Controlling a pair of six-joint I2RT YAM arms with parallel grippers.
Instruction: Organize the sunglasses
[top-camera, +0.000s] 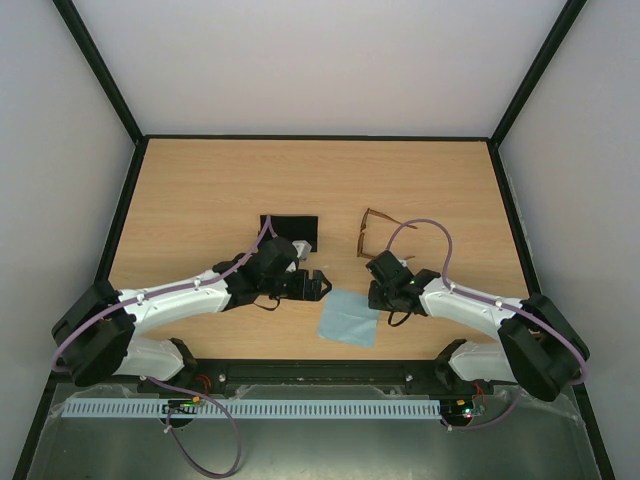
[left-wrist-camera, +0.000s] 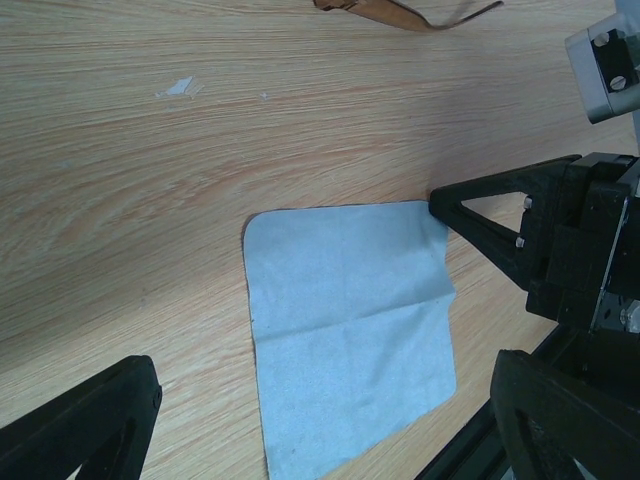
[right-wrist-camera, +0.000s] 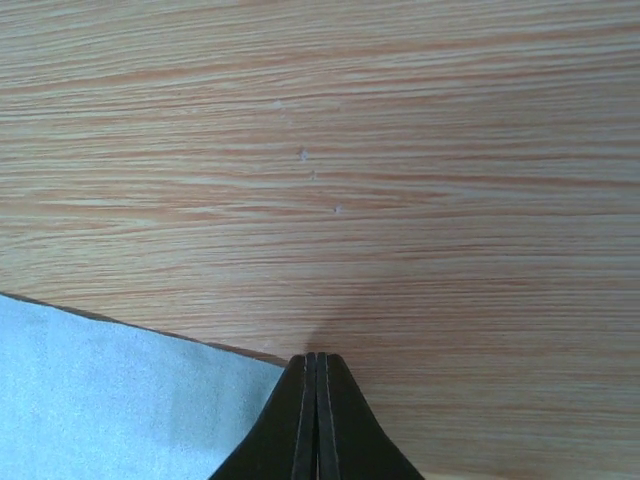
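The brown-framed sunglasses (top-camera: 362, 234) lie right of the table's middle, arms spread to the right; part of them tops the left wrist view (left-wrist-camera: 385, 12). A light blue cloth (top-camera: 347, 318) is spread flat near the front edge. My right gripper is shut at the cloth's far right corner, its tips touching it; no cloth shows between the fingers. Standing open to the left of the cloth in the top view is my left gripper (top-camera: 323, 284), its fingers apart and empty.
A black rectangular item (top-camera: 296, 228), perhaps a case or pouch, lies behind the left gripper, partly covered by that arm. The back third of the wooden table (top-camera: 300, 175) is clear. Both grippers are close together around the cloth.
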